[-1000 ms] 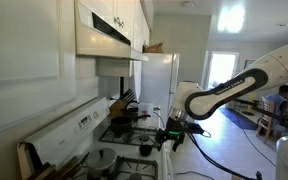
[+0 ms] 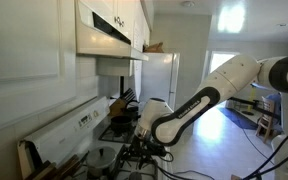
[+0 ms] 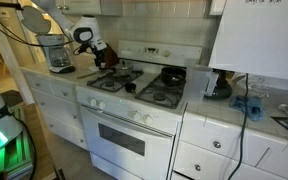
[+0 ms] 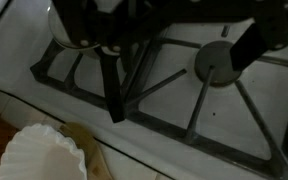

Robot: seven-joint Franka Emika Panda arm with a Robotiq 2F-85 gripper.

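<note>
My gripper is open over the stove, its two dark fingers wide apart with nothing held between them. Below it in the wrist view are the black grate and a round burner. At the upper left of that view, partly behind a finger, shows the rim of a metal pot. In exterior view 1 the gripper hangs just to the right of a lidded grey pot. Exterior view 2 shows the gripper small at the stove's left end.
A white fluted bowl lies at the lower left of the wrist view, beside a wooden piece. A dark pan stands on the back of the stove. A pitcher and a blue cloth sit on the right-hand counter.
In exterior view 1 the arm has swung left and come down, bringing the gripper from the stove's right side to beside the grey pot. The pot looks unmoved.
</note>
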